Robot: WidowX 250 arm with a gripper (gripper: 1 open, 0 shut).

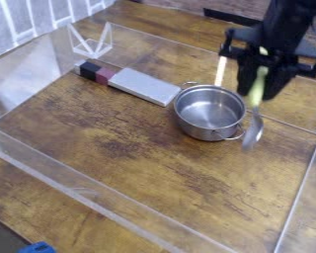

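Note:
My black gripper [260, 61] is at the upper right, blurred, shut on a spoon [251, 131] with a pale yellow-green handle, which hangs upright just at the right side of a steel pot [207, 111]. The pot has small wire handles and stands on the wooden table [121, 173].
A silver bar [141, 86] with a dark, maroon end lies left of the pot. A clear plastic piece [90, 42] is at the back left. Clear plastic edges border the table. A blue object [37, 247] is at the bottom left corner. The front middle is clear.

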